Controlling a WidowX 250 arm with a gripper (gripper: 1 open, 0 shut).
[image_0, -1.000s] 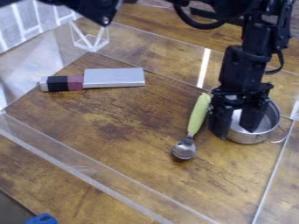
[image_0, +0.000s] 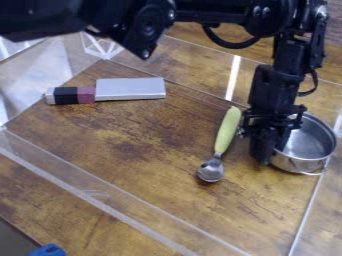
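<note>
My black gripper (image_0: 266, 140) is down at the left rim of a silver metal pot (image_0: 302, 152) on the right of the camera view, its fingertips dark and hard to make out against the pot. A spoon with a pale green handle (image_0: 226, 131) and steel head lies just left of the pot, pointing toward the front.
A cleaver (image_0: 130, 88) with a dark and pink handle lies at the back left. A blue object (image_0: 48, 250) sits at the bottom left corner. Clear plastic edges border the wooden board (image_0: 120, 170), whose middle is bare.
The arm and gripper have shifted slightly around the pot, with more of the pot's inside now showing to the right of the fingers. The spoon and cleaver stay put.
</note>
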